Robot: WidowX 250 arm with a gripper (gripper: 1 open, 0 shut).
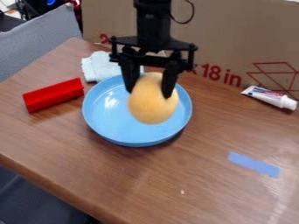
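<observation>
My gripper (149, 77) hangs over the middle of the blue plate (107, 122), shut on a round, pale yellow-orange object (153, 103). The object covers part of the plate behind it; whether it touches the plate is unclear from this view.
A red block (52, 95) lies left of the plate, and a white cloth (98, 66) sits behind it. A toothpaste tube (270, 97) lies at the back right, near a cardboard box (233, 44). A blue tape strip (253, 164) marks the open wood at the front right.
</observation>
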